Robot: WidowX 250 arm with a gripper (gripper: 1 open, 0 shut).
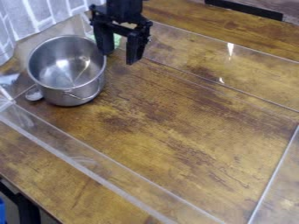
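Observation:
A large steel pot [66, 72] sits at the upper left of the wooden table. My black gripper [121, 45] hangs from the top, just right of and behind the pot's rim. Its two dark fingers point down and look apart; I see nothing clearly between them. A small green object [98, 39] is partly visible behind the gripper.
The table [193, 131] is bare across the middle, right and front. Clear walls or edges run along the front left and right. A pale cloth or liner lies at the top left, behind the pot.

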